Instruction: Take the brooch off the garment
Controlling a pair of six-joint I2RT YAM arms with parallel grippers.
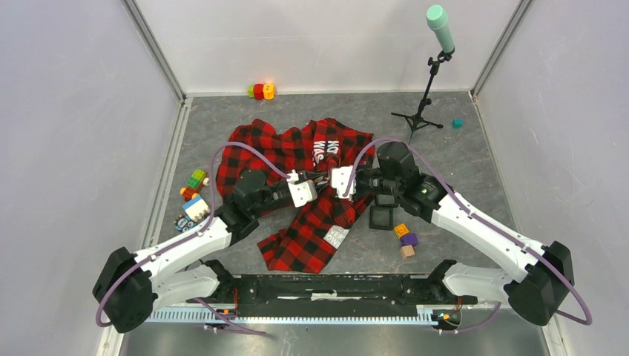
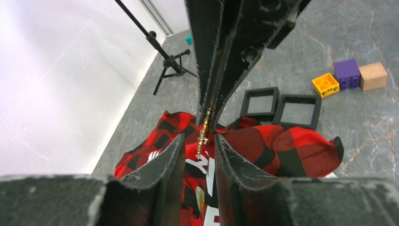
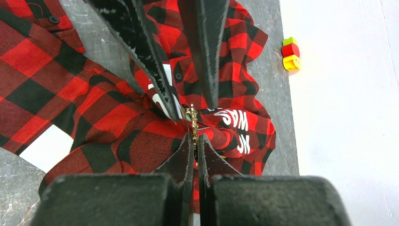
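Observation:
A thin gold brooch [image 3: 193, 113] shows in the right wrist view, pinched at the tips of my right gripper, which is shut on it. The red-and-black checked garment [image 1: 308, 252] lies spread on the floor in the top view. In the left wrist view the brooch points down from the right fingertips, garment behind it; whether it touches cloth I cannot tell. My left gripper is partly open, its fingertips on either side of the brooch's free end with gaps showing. The top view hides the brooch behind the grippers.
Black square frames [image 1: 381, 218] and small blocks [image 1: 409, 239] lie right of the garment. Toy bricks [image 1: 196, 180] stand at its left, more bricks [image 1: 259, 91] at the back wall. A tripod [image 1: 421, 119] occupies the back right. Floor between tripod and blocks has the black square frames on it.

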